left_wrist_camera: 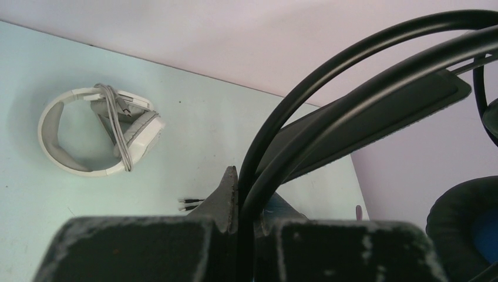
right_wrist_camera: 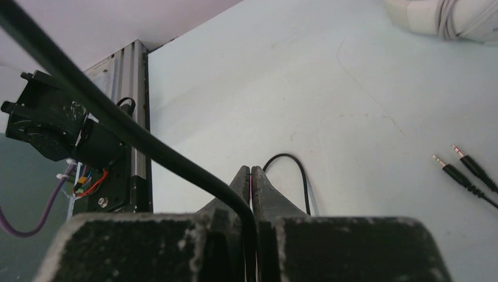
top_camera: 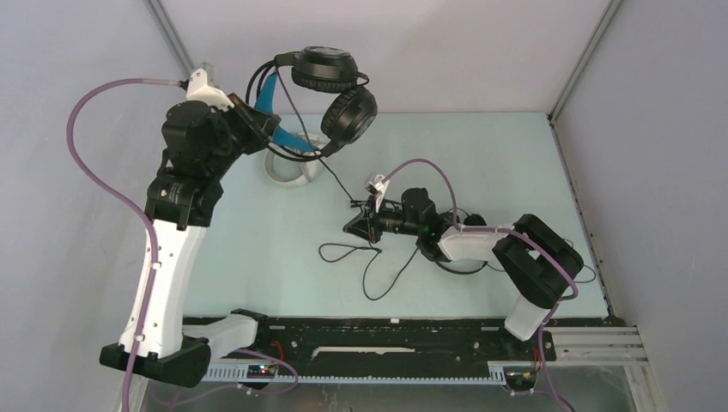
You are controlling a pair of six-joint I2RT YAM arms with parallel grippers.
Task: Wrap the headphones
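Note:
The black headphones hang in the air at the back left, ear cups to the right, a blue band between the headband arms. My left gripper is shut on their headband. From the headphones a black cable runs down to my right gripper, whose fingers are closed on it low over the middle of the table. Below that gripper, more cable lies on the table in loose bends. Two plugs at its end lie side by side on the tabletop in the right wrist view.
White headphones with their grey cord wound around them lie on the table at the back left. A wall stands behind the table. Much of the tabletop's left front and far right is bare.

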